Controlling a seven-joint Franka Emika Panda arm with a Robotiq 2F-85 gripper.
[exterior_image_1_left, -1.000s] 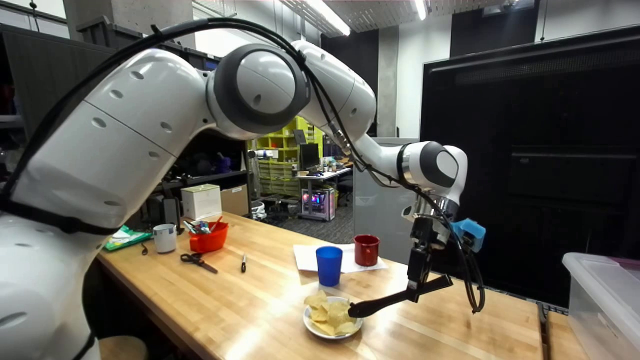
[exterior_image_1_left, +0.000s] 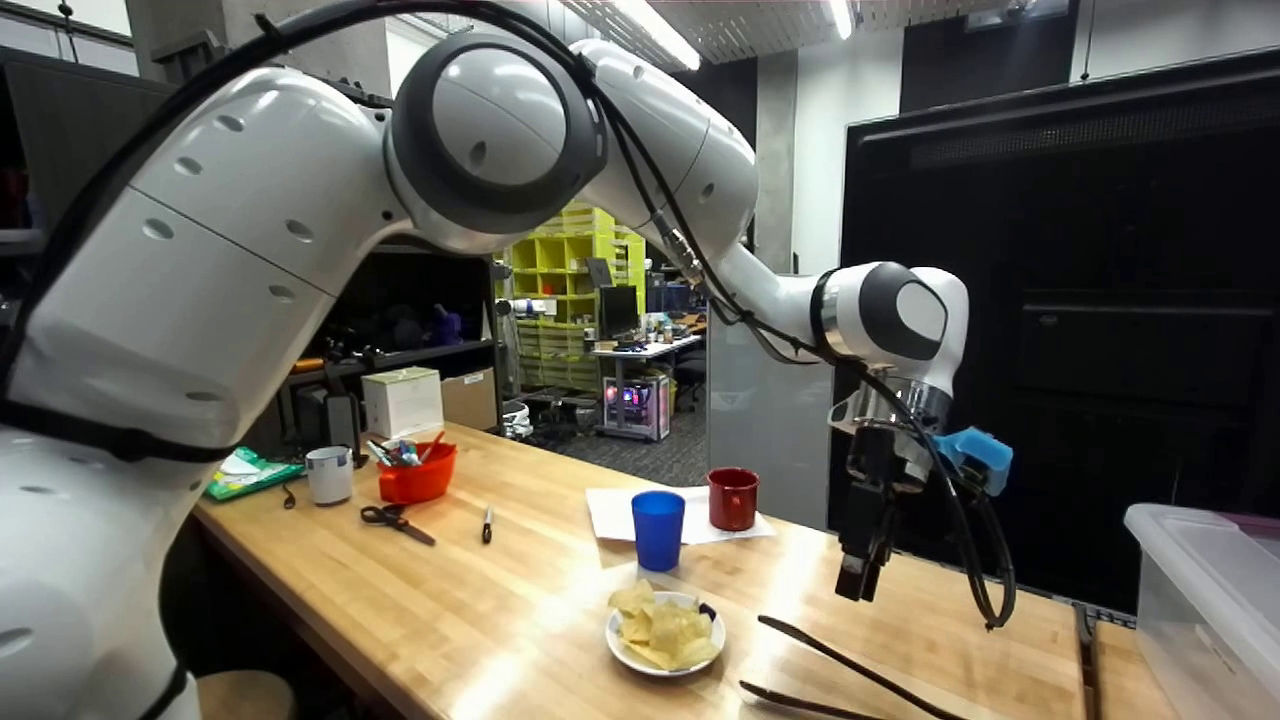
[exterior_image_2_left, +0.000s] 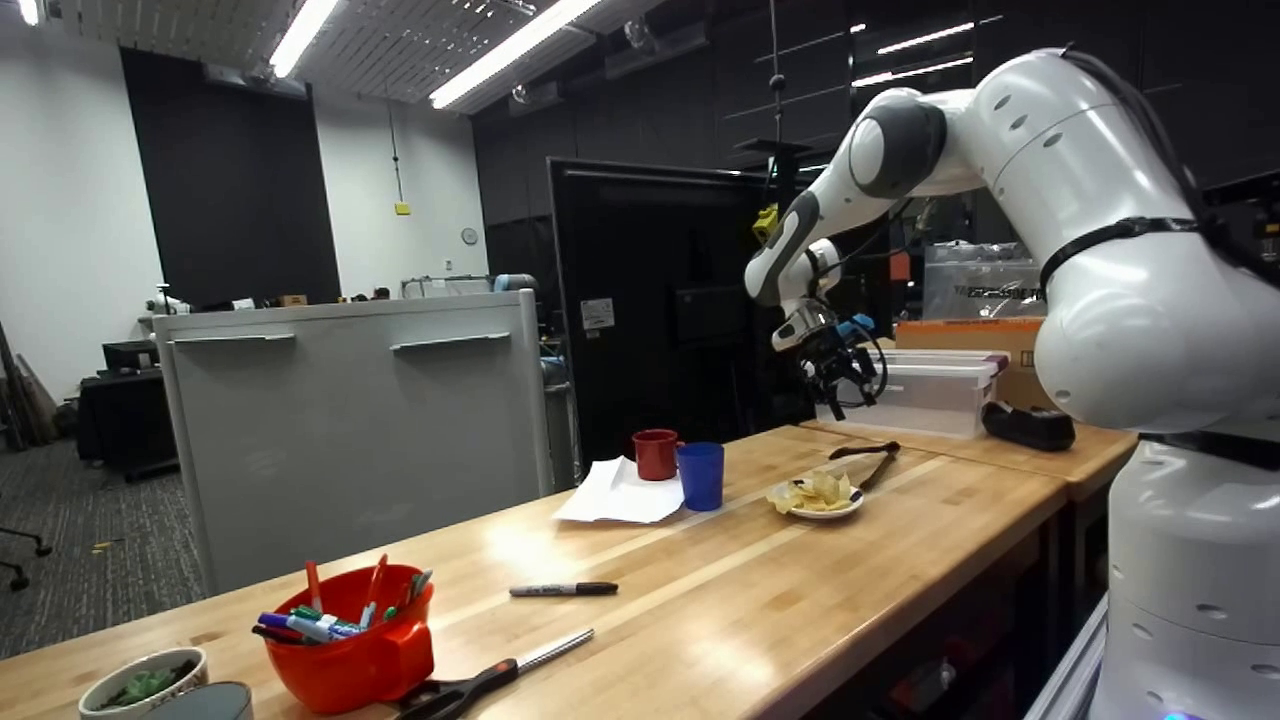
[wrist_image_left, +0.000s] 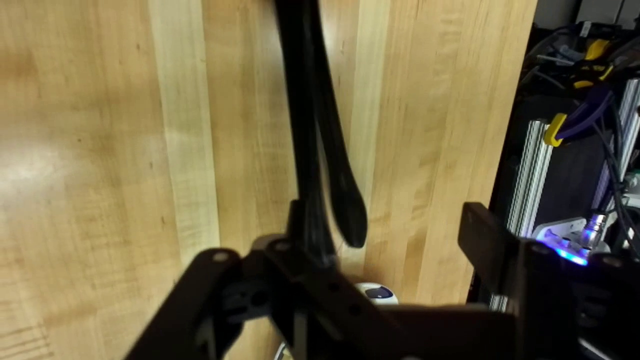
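Observation:
Black tongs (exterior_image_1_left: 858, 667) with two long arms stretch from beside the plate toward the lower edge of exterior view 1. They are below my gripper (exterior_image_1_left: 857, 586) and apart from it; whether they lie fully at rest I cannot tell. In the wrist view the tongs (wrist_image_left: 336, 162) look blurred and run past one finger, their ends partly hidden behind it. My gripper is open, with a wide gap and nothing held between the fingers. A white plate (exterior_image_1_left: 662, 668) carries yellow chips (exterior_image_1_left: 662, 632); in exterior view 2 the tongs (exterior_image_2_left: 882, 466) show just beyond it.
A blue cup (exterior_image_1_left: 657, 530) and a red mug (exterior_image_1_left: 733, 499) stand behind the plate, near white paper (exterior_image_1_left: 612, 514). A clear bin (exterior_image_1_left: 1200, 612) is at the right. Scissors (exterior_image_1_left: 396, 521), a marker (exterior_image_1_left: 487, 526) and a red pen container (exterior_image_1_left: 417, 476) occupy the far left.
A second ago the gripper held the tongs above the plate's edge. Now the tongs are out of the fingers and lower, and the gripper has shifted right in exterior view 1.

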